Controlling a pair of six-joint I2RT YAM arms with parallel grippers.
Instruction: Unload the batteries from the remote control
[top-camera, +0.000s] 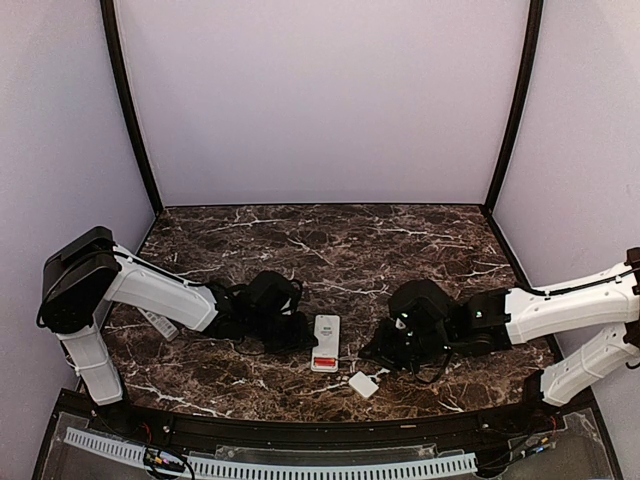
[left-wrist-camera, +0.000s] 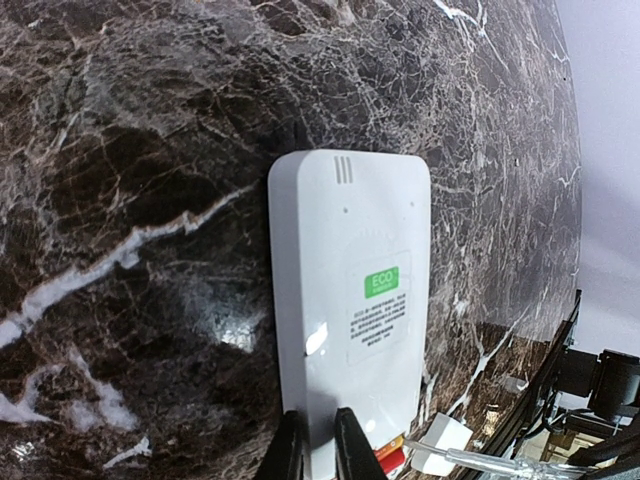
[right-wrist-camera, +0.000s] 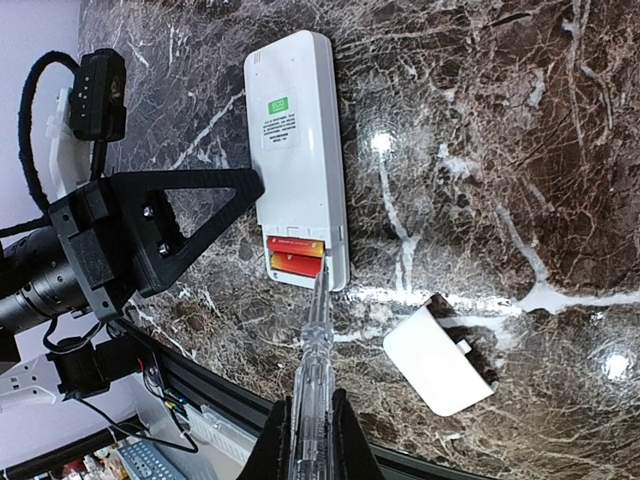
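The white remote lies back up, its compartment open with two red-orange batteries inside at the near end. My left gripper is shut on the remote's side, seen low in the left wrist view. My right gripper is shut on a clear rod-like tool, whose tip reaches the batteries. The removed cover lies apart on the marble, to the right of the remote in the top view.
A second white object lies at the far left, partly behind the left arm. The back of the marble table is clear.
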